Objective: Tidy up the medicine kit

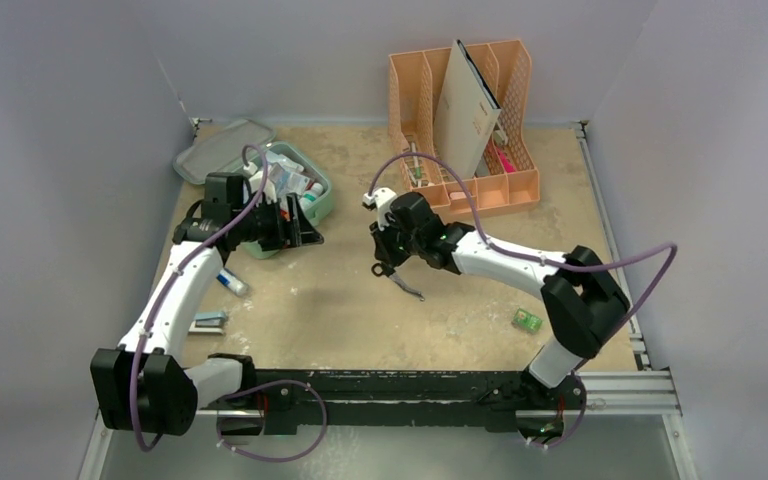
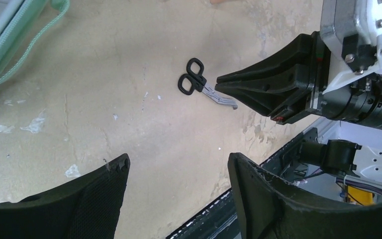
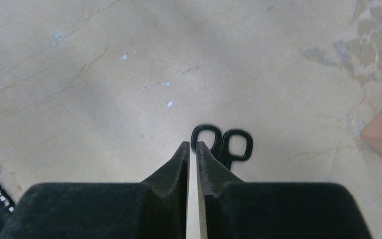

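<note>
Black-handled scissors point(image 1: 405, 286) with grey blades lie on the table near its middle. Above them is my right gripper point(image 1: 385, 262); its fingers point(image 3: 169, 184) are close together with a narrow gap and nothing visible between them. The scissors' handle loops point(image 3: 239, 144) show beyond the tips in the right wrist view. In the left wrist view the whole scissors point(image 2: 199, 83) appear, with the right gripper by their blades. My left gripper is open and empty, by the right side of the green medicine kit point(image 1: 322, 207), which holds packets and bottles.
The kit's grey lid point(image 1: 215, 150) lies open behind it. An orange organizer point(image 1: 515, 190) with a tall white folder point(image 1: 463, 112) stands at the back. A white-blue tube point(image 1: 232, 282), stapler-like items point(image 1: 208, 322) and a green box point(image 1: 527, 320) lie around. The front middle is clear.
</note>
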